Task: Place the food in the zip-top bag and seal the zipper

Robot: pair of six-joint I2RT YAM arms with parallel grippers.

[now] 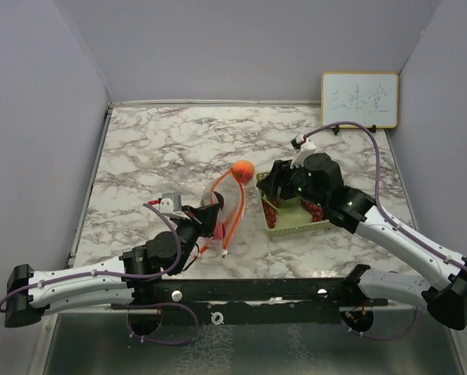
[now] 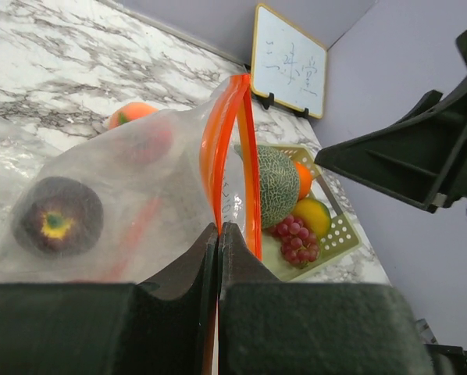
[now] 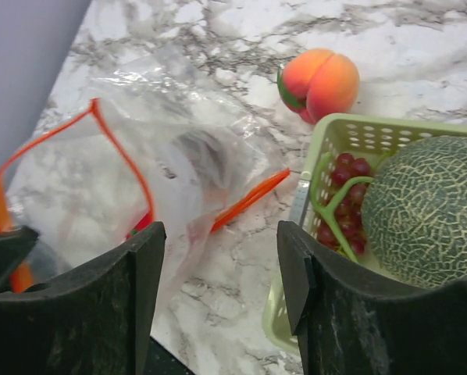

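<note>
The clear zip bag (image 2: 167,226) stands open, its orange zipper rim (image 1: 234,223) spread in a loop. My left gripper is shut on the near side of that rim. Inside the bag sits a dark round fruit (image 2: 58,216); a red item (image 1: 219,232) also shows there. Outside the bag, a peach (image 3: 319,82) lies on the table by the basket's back left corner. My right gripper is open over the gap between bag and basket, nothing between its fingers; the peach is beyond them.
The green basket (image 1: 284,230) stands to the bag's right, holding a melon (image 3: 429,209), grapes (image 2: 297,239), a mango (image 2: 312,216) and an orange (image 2: 303,180). A small whiteboard (image 1: 361,100) is at the back right. Behind the bag the table is clear but for the peach.
</note>
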